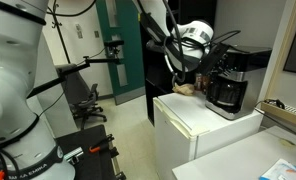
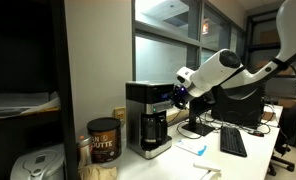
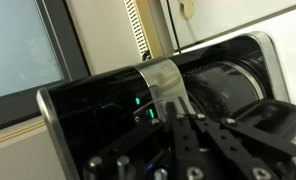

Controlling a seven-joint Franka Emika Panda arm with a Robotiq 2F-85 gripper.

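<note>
The black and silver coffee maker (image 1: pixel 234 84) stands on the white cabinet, with its carafe (image 2: pixel 151 129) below the top housing. My gripper (image 1: pixel 219 64) is close to the upper front of the machine, and in the second exterior view the gripper (image 2: pixel 178 100) sits to the right of the housing. In the wrist view, the coffee maker (image 3: pixel 93 112) fills the middle, green lights lit on its dark panel. The gripper is shut there, and nothing shows between its fingers. Whether the fingertips touch the machine, I cannot tell.
A brown canister (image 2: pixel 104 139) and a grey appliance (image 2: pixel 38 163) stand left of the coffee maker. A keyboard (image 2: pixel 231 140) lies on the desk to the right. Bare white cabinet top (image 1: pixel 191 112) lies in front of the machine.
</note>
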